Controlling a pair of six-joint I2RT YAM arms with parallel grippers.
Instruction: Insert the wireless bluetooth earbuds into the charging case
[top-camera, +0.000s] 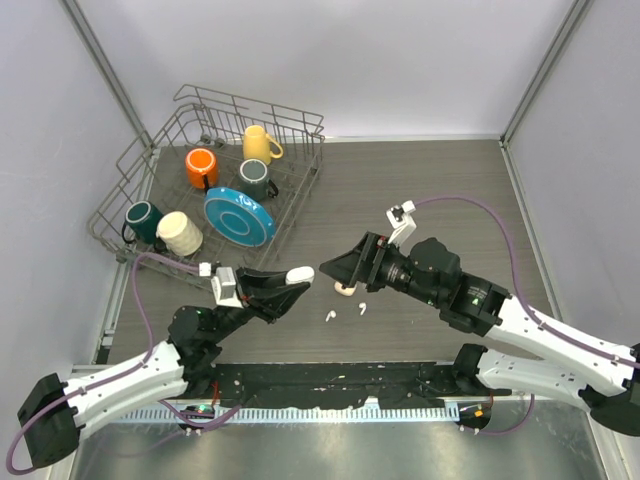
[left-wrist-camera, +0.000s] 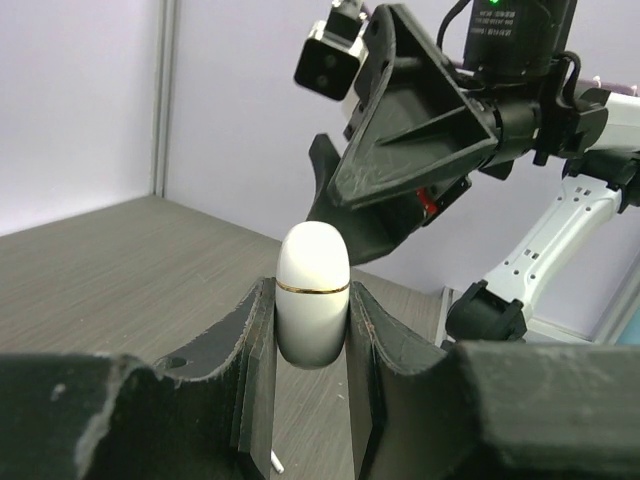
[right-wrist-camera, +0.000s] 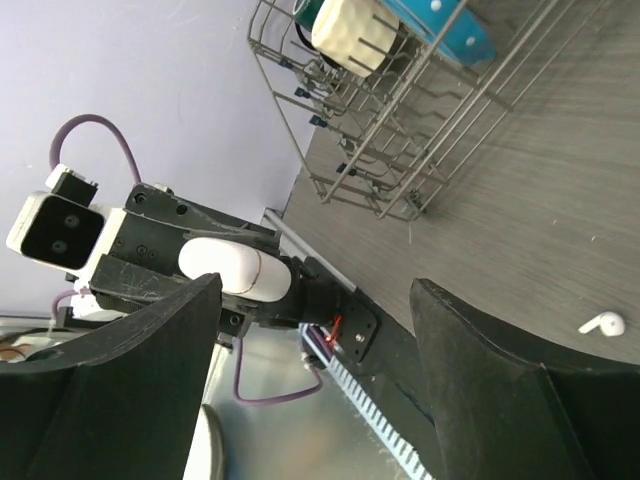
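The white charging case, rounded with a thin gold seam, is upright between the fingers of my left gripper, which is shut on it. Its lid looks closed. In the top view the case sits at the left gripper's tip. Just to its right is my right gripper, its fingers apart. From the right wrist view, nothing lies between the right fingers. Two white earbuds rest on the table below the grippers; one earbud also shows in the right wrist view.
A wire dish rack with mugs and a blue plate stands at the back left. Partly under the right gripper is a small white item I cannot identify. Bare table spreads across the back right.
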